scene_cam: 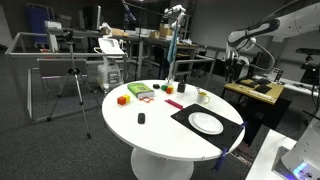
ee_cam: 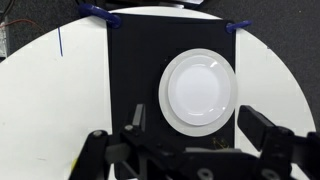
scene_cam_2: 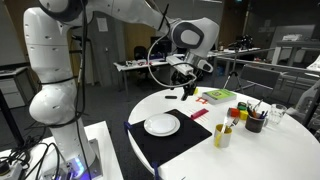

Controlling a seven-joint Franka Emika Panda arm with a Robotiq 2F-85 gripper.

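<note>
My gripper stands open above the table with nothing between its fingers. In the wrist view its dark fingers reach up from the bottom edge, on either side of the white plate (ee_cam: 199, 89). That plate lies flat on a black mat (ee_cam: 135, 60), well below the fingers. From the first exterior side, the plate (scene_cam: 206, 123) rests on the mat's front part, and the gripper (scene_cam: 231, 76) hangs high toward the upper right. The second exterior view has the gripper (scene_cam_2: 186, 80) over the far side of the plate (scene_cam_2: 162, 124).
A yellow mug (scene_cam_2: 222, 135) stands by the mat, with a dark cup (scene_cam_2: 255, 122) holding utensils behind it. A red object (scene_cam: 175, 103), a green box (scene_cam: 141, 90), colored blocks (scene_cam: 124, 99) and a black object (scene_cam: 141, 118) lie around the table. Its front left is clear.
</note>
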